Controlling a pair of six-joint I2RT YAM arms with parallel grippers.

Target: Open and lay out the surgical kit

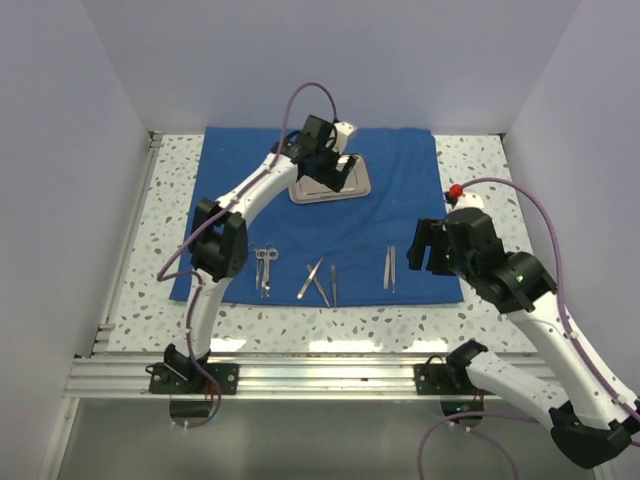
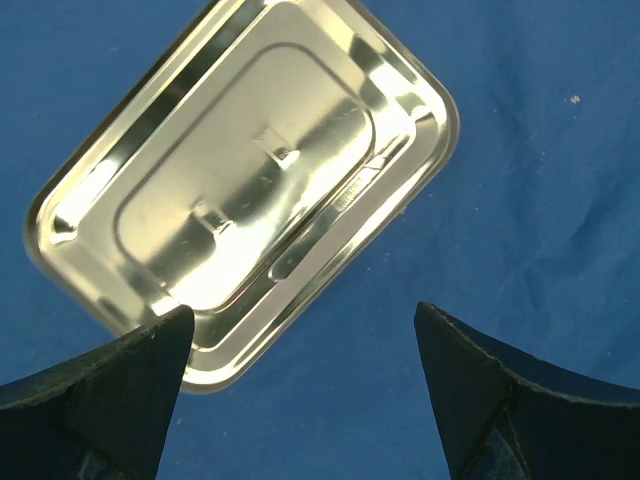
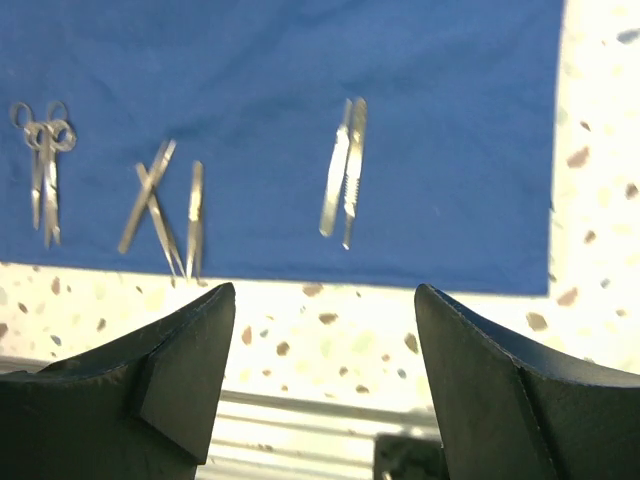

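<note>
A steel tray point(image 1: 310, 192) point(image 2: 230, 170) lies on the blue cloth point(image 1: 390, 170) at the back, a thin instrument along one long inner side. My left gripper point(image 1: 335, 170) is open above it. My right gripper point(image 1: 428, 245) stands over the right front, its fingers apart with nothing between them. Two slim handles point(image 1: 389, 268) point(image 3: 350, 170) lie side by side at the cloth's front right. Scissors point(image 1: 266, 268) point(image 3: 50, 150) lie at front left; crossed instruments point(image 1: 311, 278) point(image 3: 150, 190) and a single slim one point(image 1: 334, 285) point(image 3: 195, 220) lie at front middle.
The cloth lies on a speckled table point(image 1: 490, 180) with grey walls at back and sides and a metal rail along the front. The middle and back right of the cloth are clear.
</note>
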